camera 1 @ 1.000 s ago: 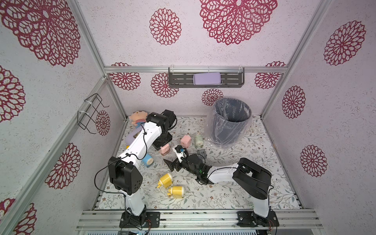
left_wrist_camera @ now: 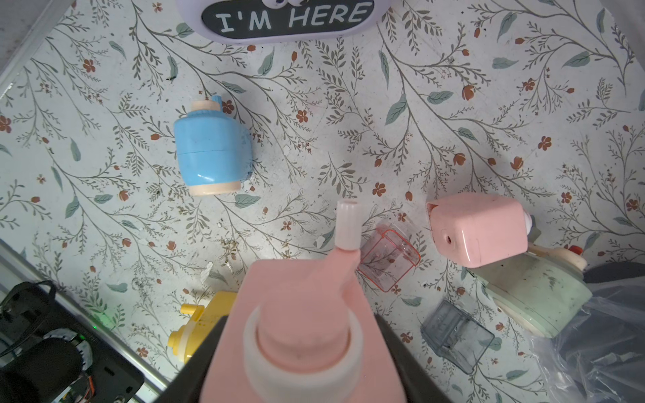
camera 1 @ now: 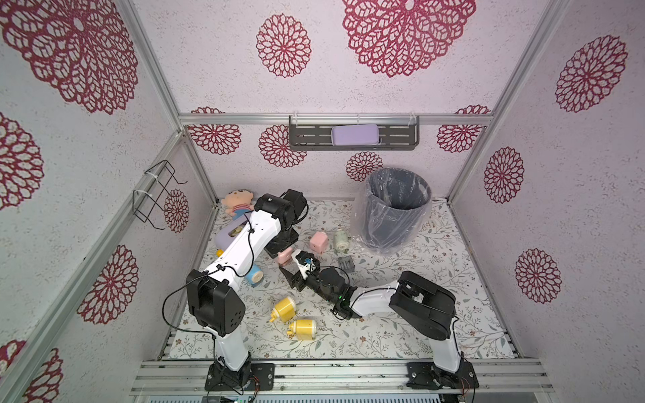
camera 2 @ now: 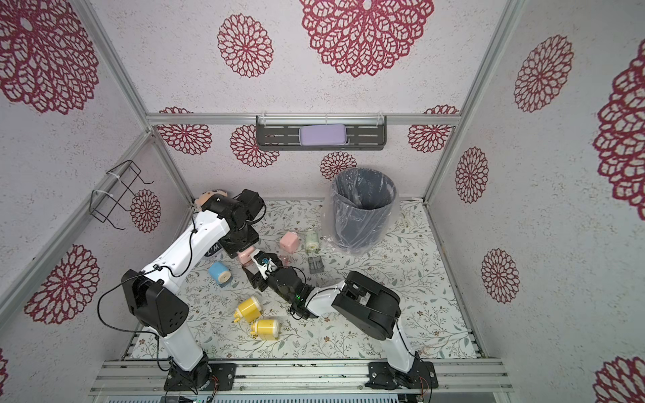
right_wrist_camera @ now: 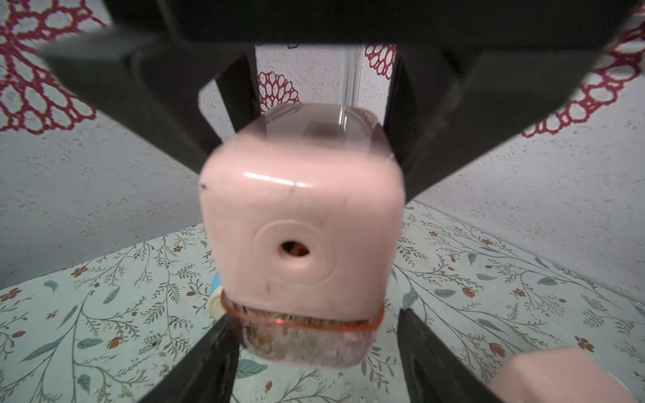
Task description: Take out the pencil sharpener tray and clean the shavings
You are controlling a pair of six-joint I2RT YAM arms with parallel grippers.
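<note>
A pink pencil sharpener [left_wrist_camera: 302, 295] hangs above the table, with my left gripper shut on its sides. In the right wrist view the sharpener's body [right_wrist_camera: 302, 248] shows its pencil hole facing the camera. At its lower end sits a clear tray [right_wrist_camera: 302, 339] with an orange-red rim. My right gripper is part open, one finger [right_wrist_camera: 218, 362] on each side of that tray; slim gaps show, and contact cannot be told. From above, the two grippers meet around the sharpener [camera 1: 285, 255].
A second pink sharpener [left_wrist_camera: 478, 228], a green one [left_wrist_camera: 537, 295], and two clear trays, one red-rimmed [left_wrist_camera: 389, 257], one greyish [left_wrist_camera: 457, 334], lie nearby. Yellow sharpeners [camera 1: 283, 308] and a blue one [left_wrist_camera: 211, 151] lie around. A lined bin [camera 1: 396, 215] stands at the back right.
My right gripper has moved slightly left and up towards the sharpener, bringing its fingers beside the tray. The left arm shifted a touch right, keeping hold of the sharpener.
</note>
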